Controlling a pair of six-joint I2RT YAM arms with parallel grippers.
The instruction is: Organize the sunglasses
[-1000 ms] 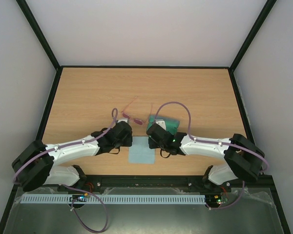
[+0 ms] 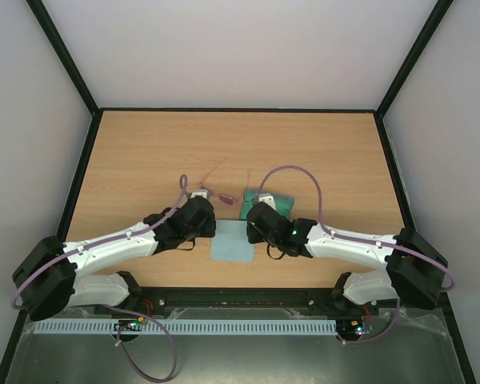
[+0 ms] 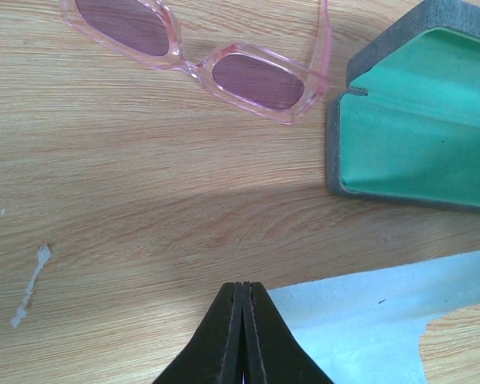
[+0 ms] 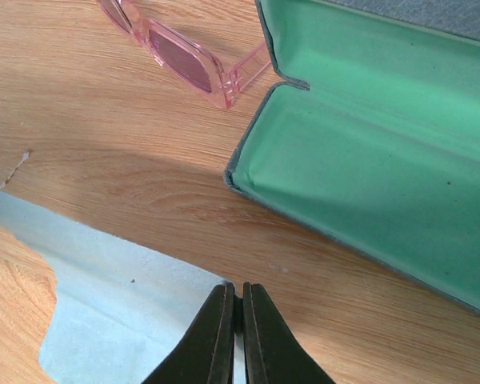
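Pink sunglasses (image 3: 254, 78) with dark lenses and open temples lie on the wood table, ahead of my left gripper. The green-lined case (image 4: 368, 168) stands open at the right, touching none of my fingers. A light blue cloth (image 2: 233, 242) is stretched between my two arms, its upper edge running from one set of fingertips to the other. My left gripper is shut at the cloth's left upper corner. My right gripper is shut on the right upper corner, with blue fabric showing beside and between its fingers.
A small whitish mark (image 3: 34, 280) shows on the wood left of the cloth. Bare table (image 2: 232, 136) stretches behind the sunglasses and case, and on both sides.
Both grippers have risen slightly and moved a little apart, the right one moving right. The cloth has risen slightly in the view with them. Sunglasses and case have stayed put.
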